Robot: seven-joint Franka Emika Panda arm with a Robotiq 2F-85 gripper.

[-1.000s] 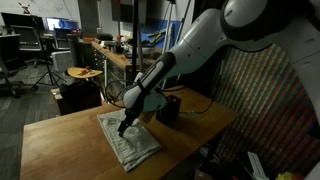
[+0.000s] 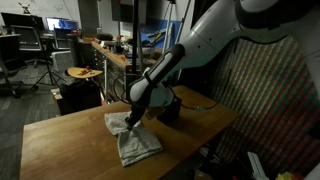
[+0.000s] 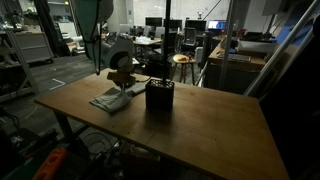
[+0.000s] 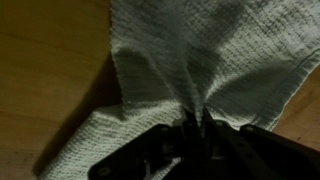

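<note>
A pale grey towel (image 2: pixel 137 146) lies on the wooden table, and part of it is drawn up into a ridge under my gripper (image 2: pixel 131 123). In the wrist view the towel (image 4: pixel 235 60) fills much of the picture, with a raised fold running down to the fingertips. My gripper is shut on that fold. From the other side, the towel (image 3: pixel 112 99) spreads near the table's edge beneath the gripper. The fingertips are dark, and their detail is hard to make out.
A black box-like holder (image 3: pixel 159 95) stands on the table close to the towel. Bare tabletop (image 3: pixel 215 120) stretches away beyond the holder. A stool (image 3: pixel 181 65) and office desks are in the background.
My gripper has risen a little and shifted slightly to the right in exterior view 1. The towel, flatter before, is now pulled up into a fold and bunched in the middle.
</note>
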